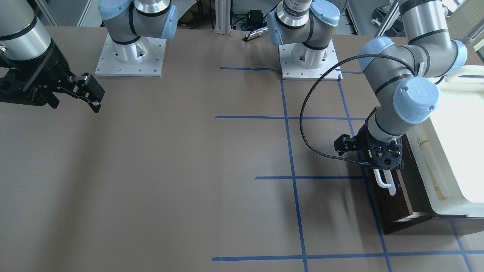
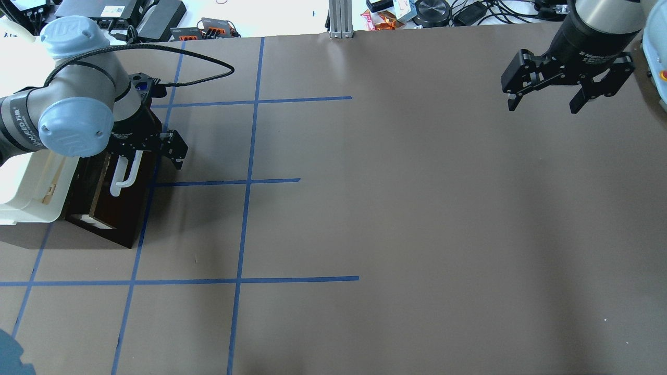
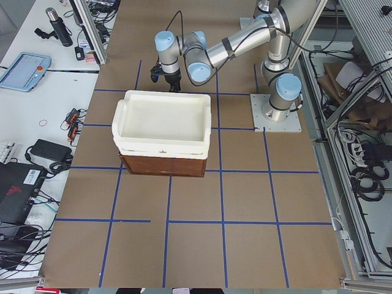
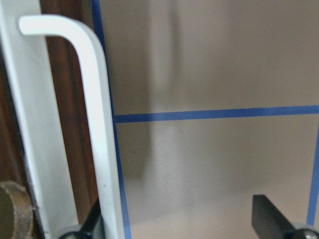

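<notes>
My gripper (image 1: pixel 363 149) is low at the front of a dark wooden box (image 1: pixel 404 199), which has a white tray (image 3: pixel 162 122) on top. A white drawer handle (image 4: pixel 99 119) fills the left of the wrist view, with one dark finger against it at the lower edge; the other finger (image 4: pixel 271 224) stands well apart at lower right, so the gripper is open. The drawer front (image 2: pixel 125 206) stands slightly out from the box, with a gap showing behind it.
The taped floor (image 1: pixel 190 172) left of the box is clear. Other arms (image 1: pixel 54 90) stand at the far left and at the back of the front view.
</notes>
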